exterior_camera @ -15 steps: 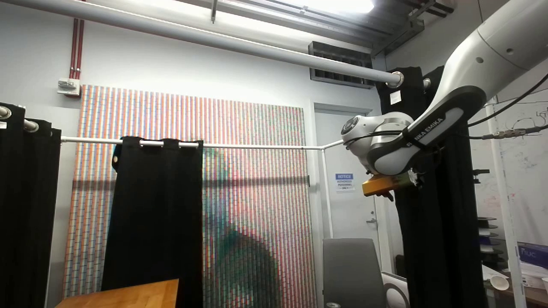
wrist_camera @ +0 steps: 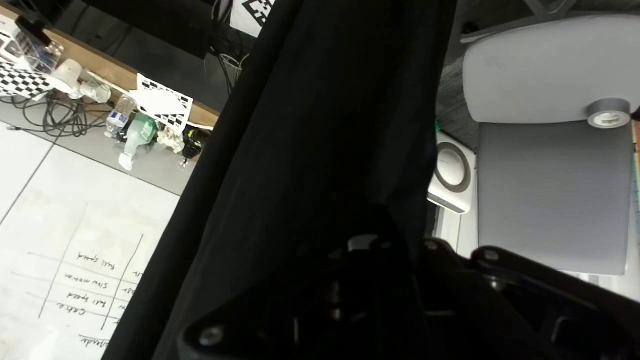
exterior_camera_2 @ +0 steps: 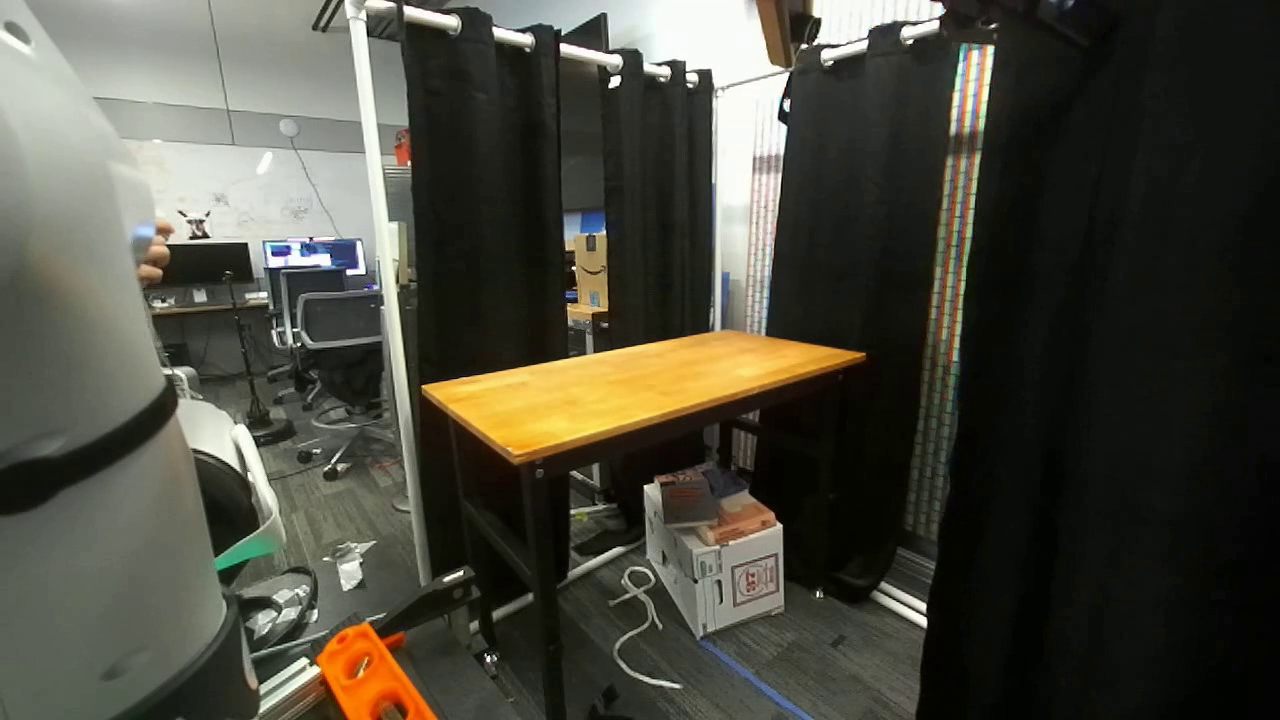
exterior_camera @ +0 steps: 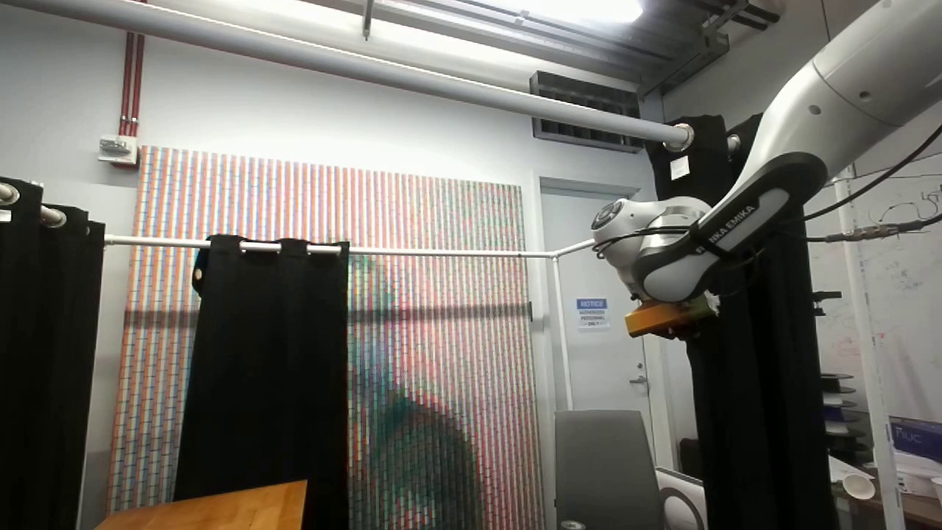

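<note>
In the wrist view, my gripper looks shut, its dark fingers hard to pick out against the black curtain [wrist_camera: 318, 132] filling the middle. Nothing clear shows between them, though cloth there would be hard to see. From exterior view 1, the orange-yellow hand housing [exterior_camera: 658, 318] hangs below the white wrist, in front of the hanging curtain [exterior_camera: 751, 397]. Whether the fingers touch the cloth cannot be told. Exterior view 2 shows the wooden table [exterior_camera_2: 648, 384] with a bare top; the gripper is partly visible at the top edge there.
A grey chair [wrist_camera: 552, 192] carries a roll of tape [wrist_camera: 609, 114] beside the curtain. Past the curtain's other side are a whiteboard [wrist_camera: 72, 240] and a cluttered shelf. Boxes [exterior_camera_2: 720, 564] sit under the table, and white poles [exterior_camera: 565, 344] frame the area.
The arm has shifted slightly and the hand has turned a little. A dark finger that showed below the orange housing is now harder to see. The curtain's near edge sits slightly farther right.
</note>
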